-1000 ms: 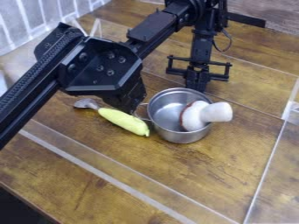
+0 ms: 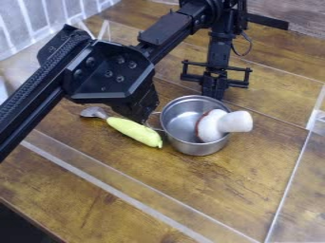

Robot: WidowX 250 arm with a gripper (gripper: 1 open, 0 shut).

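Observation:
A steel pot [image 2: 191, 144] sits on the wooden table, with a white cylindrical object [image 2: 233, 121] with a reddish band leaning inside it and over its right rim. A yellow-green corn cob [image 2: 133, 130] lies just left of the pot, and a silver utensil [image 2: 93, 112] is partly visible further left. The black arm reaches across the upper left, and its gripper end is not clearly visible behind the large arm housing, so its fingers cannot be made out.
My gripper, pointing down at the end of the black arm [image 2: 216, 73], is behind the pot. A white rack is at the upper left. The wooden table [image 2: 140, 209] is bare of objects in the foreground and at right, with the pale edge of a clear plastic sheet running along the right side.

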